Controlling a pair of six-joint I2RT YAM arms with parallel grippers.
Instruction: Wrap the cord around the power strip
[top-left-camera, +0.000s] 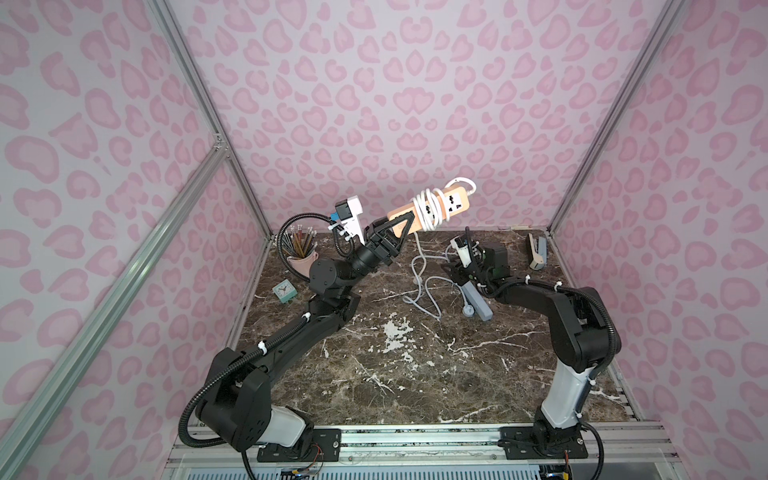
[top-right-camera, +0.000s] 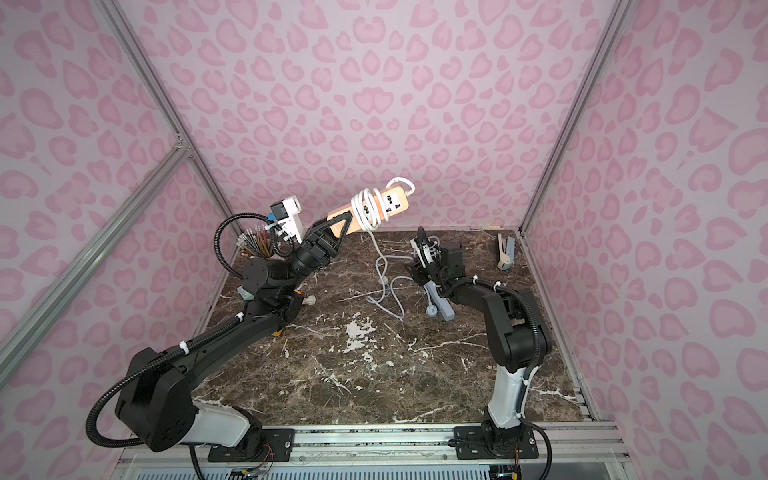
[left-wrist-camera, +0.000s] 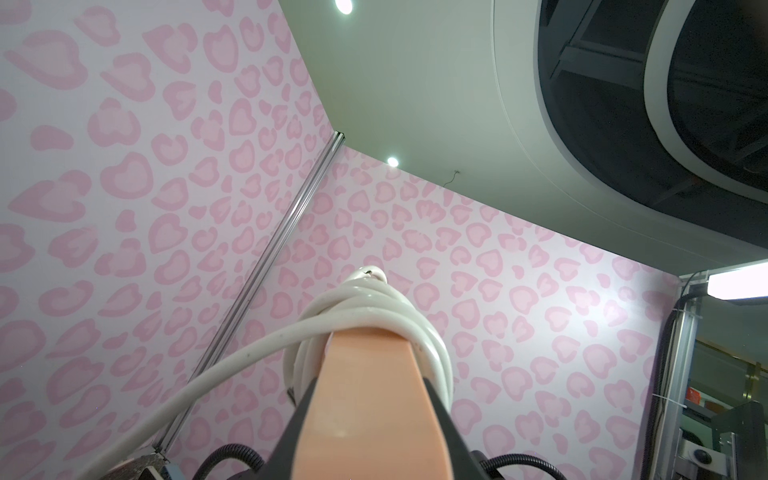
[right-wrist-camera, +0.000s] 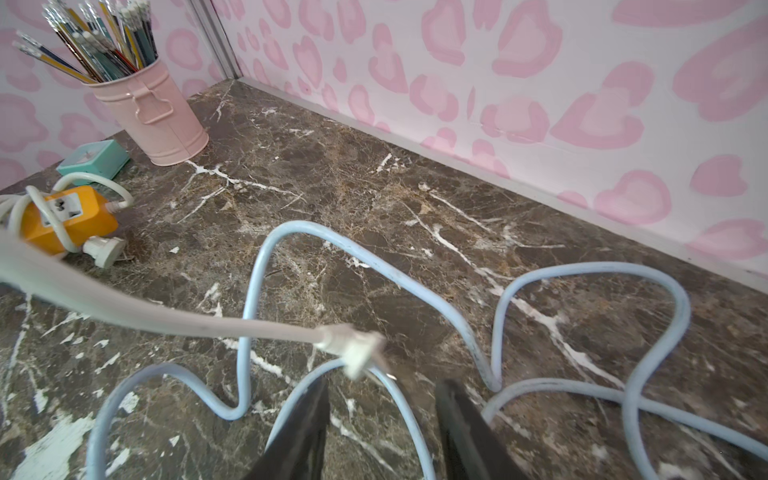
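The peach power strip (top-left-camera: 456, 201) is held up tilted by my left gripper (top-left-camera: 400, 226), shut on its end. White cord loops (top-left-camera: 425, 211) circle its middle; a loose length hangs from them toward the table. The left wrist view shows the strip's peach body (left-wrist-camera: 368, 408) under the loops. Lower right, my right gripper is over the table, its fingers apart; a blurred white cord end (right-wrist-camera: 352, 344) crosses just above them, apparently not gripped.
A grey-blue cord (right-wrist-camera: 400, 280) and a grey strip (top-left-camera: 477, 301) lie below. An orange strip with cord (right-wrist-camera: 68, 216), a pencil cup (right-wrist-camera: 164, 120) and a teal clock (top-left-camera: 284, 291) are on the left. A stapler-like object (top-left-camera: 536, 252) sits back right.
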